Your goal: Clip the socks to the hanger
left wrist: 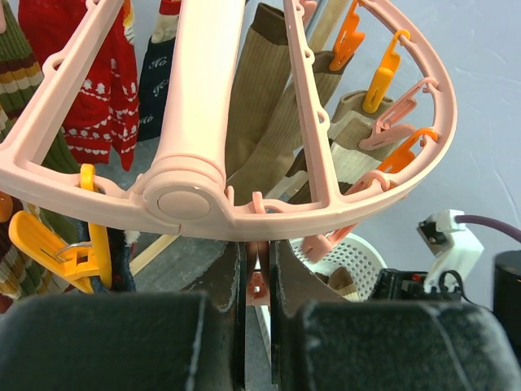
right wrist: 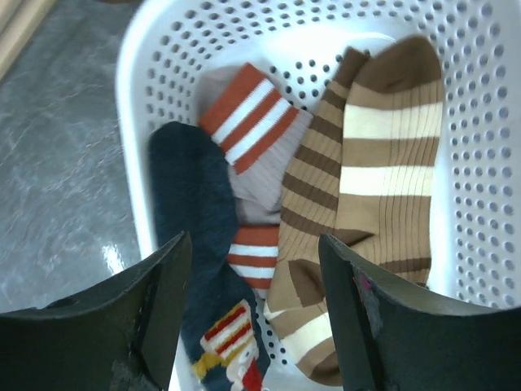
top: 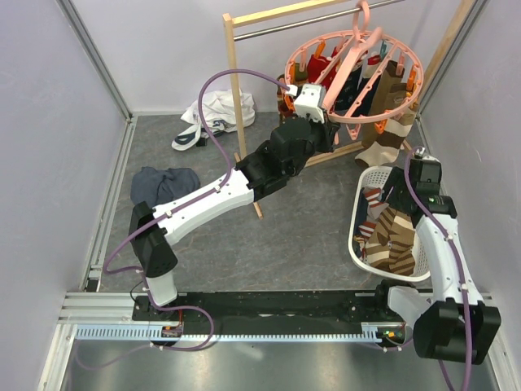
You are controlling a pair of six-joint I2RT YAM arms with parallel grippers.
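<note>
A round pink hanger (top: 363, 120) hangs from the metal rod with several socks on it, held by orange and pink clips. At its near rim my left gripper is shut on a pink clip (left wrist: 257, 285), mostly hidden by the fingers. No sock shows at that clip. Over the white basket (top: 358, 254) my right gripper stands open, nothing between its fingers. Below it in the right wrist view lie a dark navy sock (right wrist: 191, 195), a grey sock with red and white stripes (right wrist: 256, 122) and brown striped socks (right wrist: 387, 163).
A wooden frame (top: 234, 73) carries the rod. On the floor to the left are a white cloth (top: 220, 114) and a dark blue cloth (top: 163, 186). The grey floor (top: 285, 244) between the left arm and the basket is clear. Walls close in on both sides.
</note>
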